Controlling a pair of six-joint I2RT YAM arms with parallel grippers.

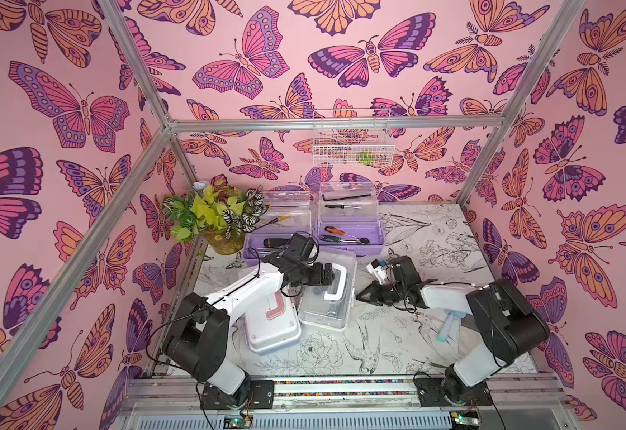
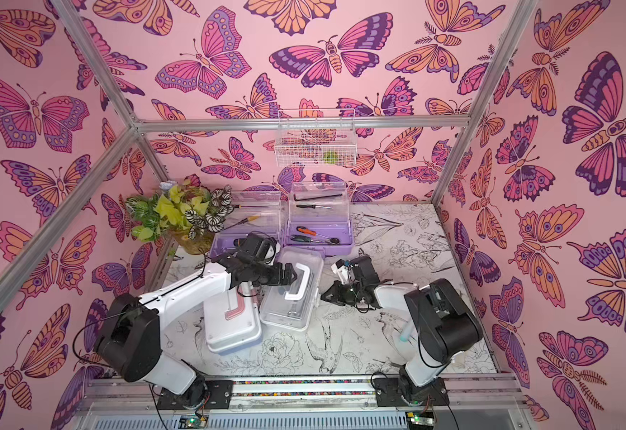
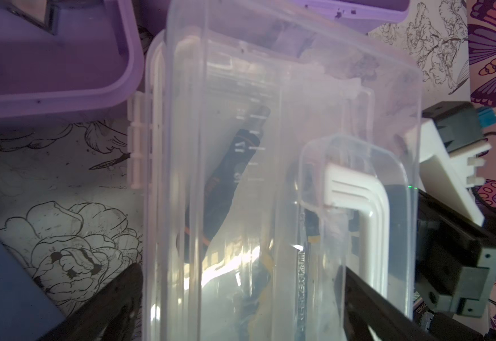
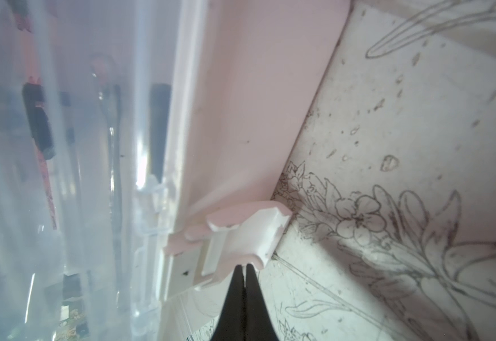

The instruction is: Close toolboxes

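The clear-lidded toolbox (image 1: 318, 312) with a white handle (image 1: 338, 282) lies flat mid-table, lid down over its white body, tools showing through. Above its lid is my left gripper, its fingers (image 3: 108, 309) spread wide with nothing visibly gripped. On the toolbox's right side, the white latch (image 4: 253, 233) sticks outward from the wall. My right gripper is shut, fingertips together just below the latch in the right wrist view; the latch is outside them. Whether they touch is unclear. A white-lidded toolbox (image 1: 266, 334) with a pink handle lies to the left.
Behind stand two purple toolboxes, a left one (image 2: 224, 251) and a right one (image 1: 377, 236), lids raised and tools inside. A potted plant (image 1: 216, 208) occupies the back left. Bare patterned tabletop (image 1: 381, 351) lies in front and right.
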